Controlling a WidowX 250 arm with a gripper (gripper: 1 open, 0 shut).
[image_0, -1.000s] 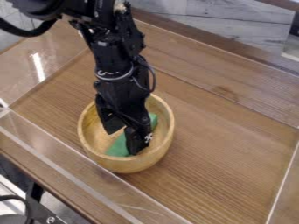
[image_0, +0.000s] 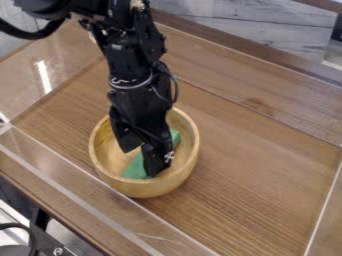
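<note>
A yellow bowl (image_0: 104, 157) sits on the wooden table, holding a green object (image_0: 135, 170) that is partly hidden. The black gripper (image_0: 142, 150) is lowered into the bowl over the green object, its fingers overlapping it. It is hard to see whether anything is between the fingertips.
Bare wooden table (image_0: 254, 150) lies to the right and at the back left. A pale wooden wall runs along the back right. Dark cables lie at the lower left, beyond the table's edge.
The arm and gripper have shifted very slightly. The bowl and green object look unmoved.
</note>
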